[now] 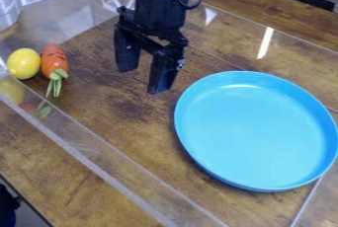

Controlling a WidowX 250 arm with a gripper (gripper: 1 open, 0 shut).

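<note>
A black robot arm reaches down from the top middle, its gripper (146, 65) hanging over the bare wood between the vegetables and the plate. The two dark fingers stand apart, with nothing visible between them. A bright blue plate (254, 129) fills the right of the view. At the left lie an orange carrot (54, 63) with green leaves and a yellow lemon-like object (24, 63).
Clear plastic walls border the wooden surface (126, 132) along the top left and the lower left. Free wood lies below the gripper and at the upper right behind the plate.
</note>
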